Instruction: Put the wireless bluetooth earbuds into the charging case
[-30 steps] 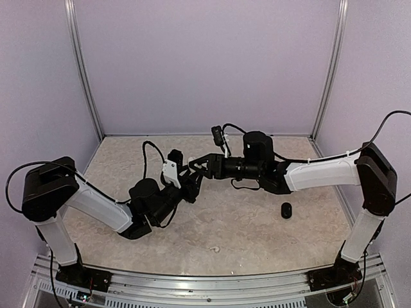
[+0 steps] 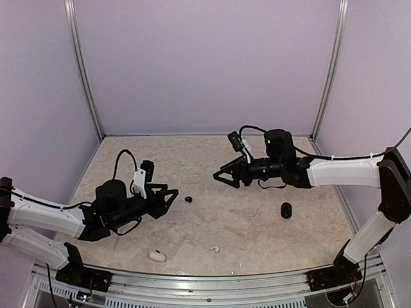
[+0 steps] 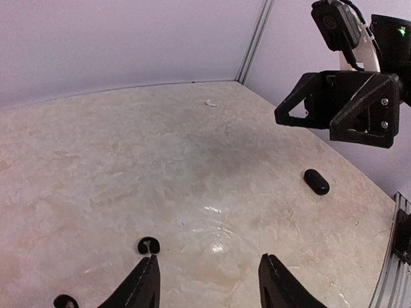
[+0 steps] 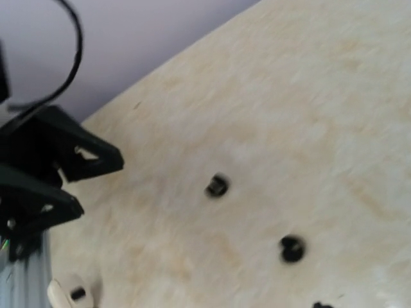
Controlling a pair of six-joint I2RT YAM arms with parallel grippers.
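Note:
A white oval piece with a dark mark (image 2: 157, 256), possibly the charging case, lies near the table's front edge; it is partly in the right wrist view (image 4: 70, 295). Two small dark earbud-like pieces (image 3: 149, 246) lie on the table in both wrist views, and one (image 2: 188, 199) shows in the top view just right of my left gripper (image 2: 172, 201). That gripper has spread, empty fingers (image 3: 146, 285). My right gripper (image 2: 225, 180) hangs above the table's middle, its fingers (image 3: 298, 96) apart with nothing between them.
A black oval object (image 2: 286, 210) lies on the right side of the table. One small white curved piece (image 2: 214, 249) is near the front middle. Bare table stretches behind both arms.
A second ago the grippers met around a white piece. They have parted, left gripper leftward, right gripper rightward. A white piece seen below the left gripper is now nearer the front edge.

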